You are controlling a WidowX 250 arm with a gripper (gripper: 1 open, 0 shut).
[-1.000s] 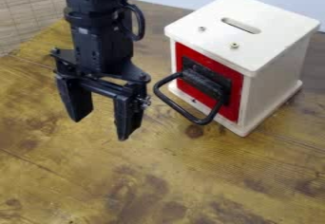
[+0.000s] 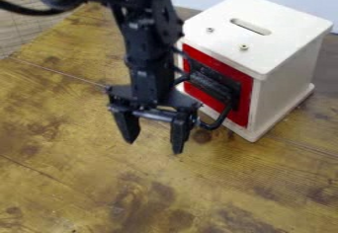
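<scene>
A white wooden box (image 2: 283, 89) stands at the upper right, with a slot on top and a red front (image 2: 214, 62) holding a black mechanism with a looped black handle (image 2: 227, 103). My black gripper (image 2: 153, 131) hangs over the table just in front of the box's left side, fingers pointing down and apart, with nothing seen between them. The arm hides part of the handle.
The wooden table (image 2: 79, 168) is clear in front and to the left. A woven mat (image 2: 24, 25) lies at the upper left edge, and a pale wall is behind the box.
My gripper has moved right, toward the box front and handle, and slightly down in the view. The box has not visibly moved.
</scene>
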